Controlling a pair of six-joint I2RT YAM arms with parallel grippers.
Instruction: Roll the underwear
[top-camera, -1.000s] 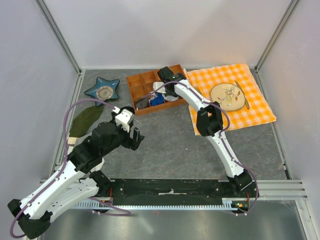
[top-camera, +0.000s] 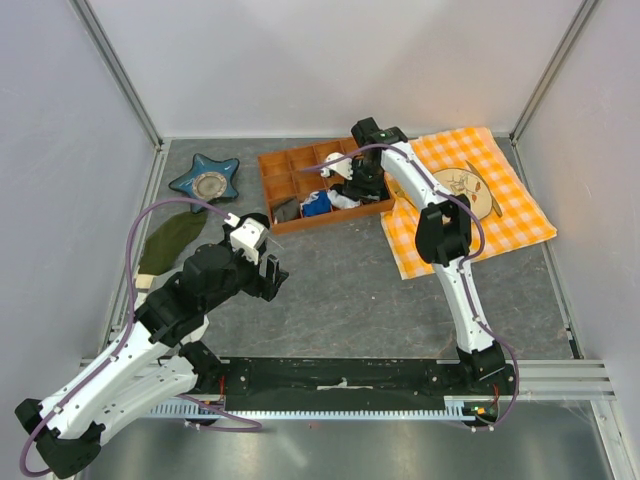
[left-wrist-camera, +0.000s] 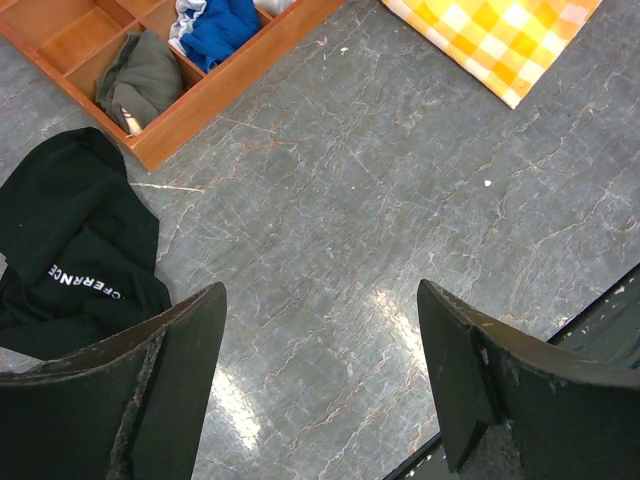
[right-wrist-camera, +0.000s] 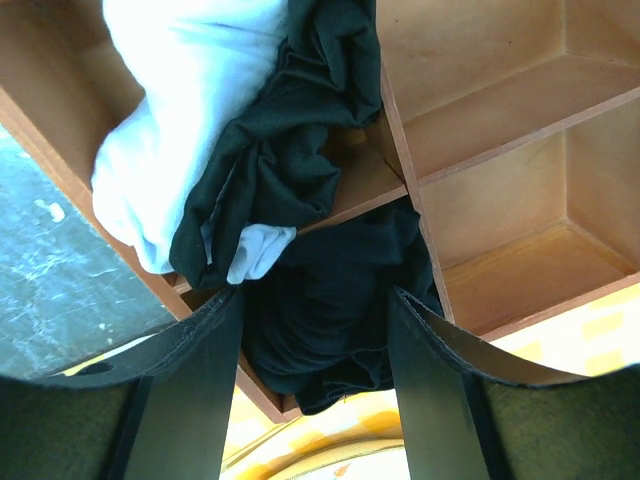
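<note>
Dark underwear (right-wrist-camera: 330, 300) lies bunched in the end compartment of the wooden divided box (top-camera: 276, 172). Over that compartment my right gripper stands open, its fingers on either side of the dark cloth. Neighbouring compartments hold a white and black piece (right-wrist-camera: 190, 120), a blue piece (left-wrist-camera: 222, 32) and a grey-green piece (left-wrist-camera: 145, 80). A black garment with white lettering on its band (left-wrist-camera: 90, 250) lies on the table beside the box, to the left in the left wrist view. Apart from it, my left gripper is open and empty above the table.
A yellow checked cloth (top-camera: 520, 215) with a round plate (top-camera: 482, 195) and a knife lies right of the box. At the back left are a blue star-shaped dish (top-camera: 228, 170) and a green cloth (top-camera: 172, 240). The middle table is bare.
My right gripper has moved right along the box to its end compartment. The box and checked cloth have shifted slightly to the right. The left arm has stayed still.
</note>
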